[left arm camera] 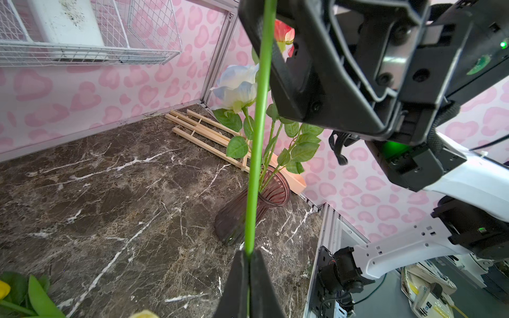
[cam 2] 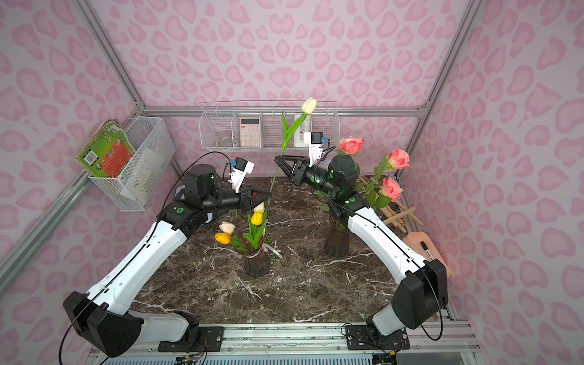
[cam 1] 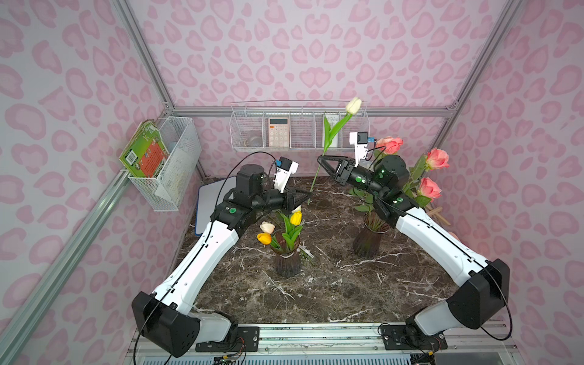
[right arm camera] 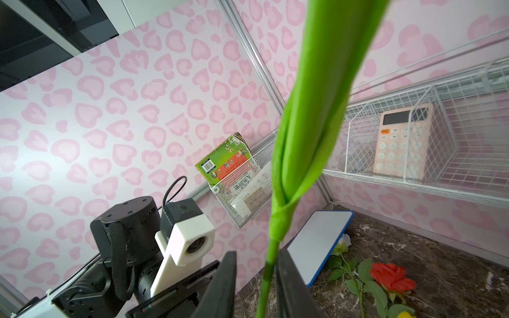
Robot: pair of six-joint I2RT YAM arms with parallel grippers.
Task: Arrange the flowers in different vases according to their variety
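Observation:
My left gripper is shut on the green stem of a white tulip [cam 1: 352, 106], which stands upright above it. My right gripper is higher, around the stem below the leaves, its fingers partly open; the stem [right arm camera: 265, 281] runs between them. A vase with yellow and white tulips [cam 1: 287, 262] stands below my left gripper. On the right stands a vase [cam 1: 366, 242] with pink roses [cam 1: 429, 187].
Loose flowers, including a red rose [right arm camera: 391, 278], lie at the back left by a whiteboard [right arm camera: 316, 242]. Wire baskets [cam 1: 167, 188] hang on the walls. A wooden rack [cam 2: 398, 216] lies at right. The front table is clear.

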